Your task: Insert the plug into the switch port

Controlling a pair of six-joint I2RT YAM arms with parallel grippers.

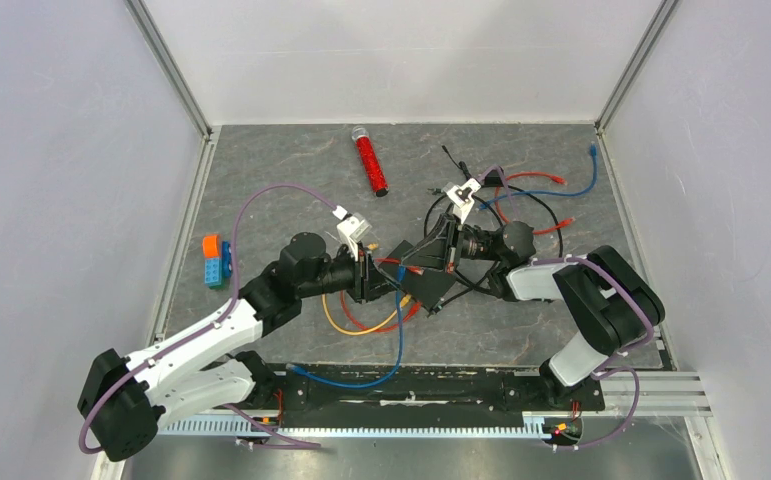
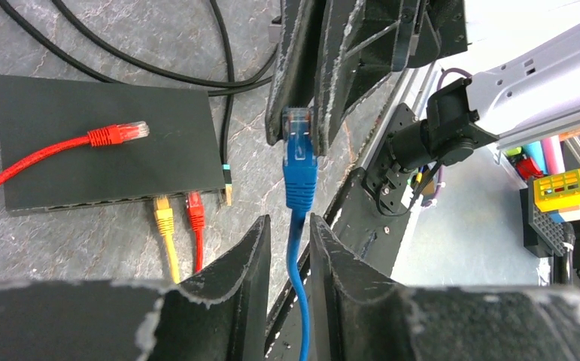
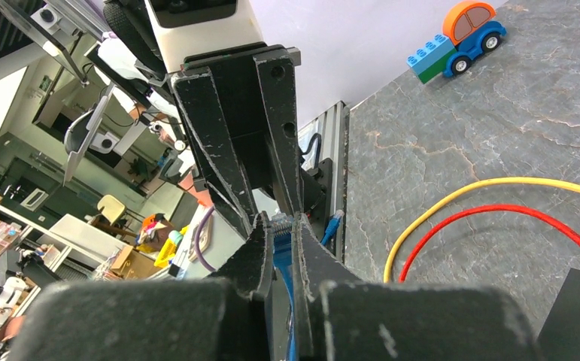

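Note:
A blue plug (image 2: 299, 173) points upward in my right gripper (image 1: 407, 262), which is shut on it. In the left wrist view the cable runs down between the fingers of my left gripper, which stand a little apart just below the plug. The black switch (image 2: 110, 150) lies beyond on the floor, with a yellow plug (image 2: 162, 218) and a red plug (image 2: 194, 211) at its front edge and another red plug (image 2: 117, 134) over its top. In the right wrist view the blue plug (image 3: 282, 248) is largely hidden by the fingers.
A red microphone (image 1: 369, 160) lies at the back. A toy car (image 1: 213, 262) sits at the left. Loose black, red and blue cables (image 1: 541, 193) crowd the back right. The floor at back left is clear.

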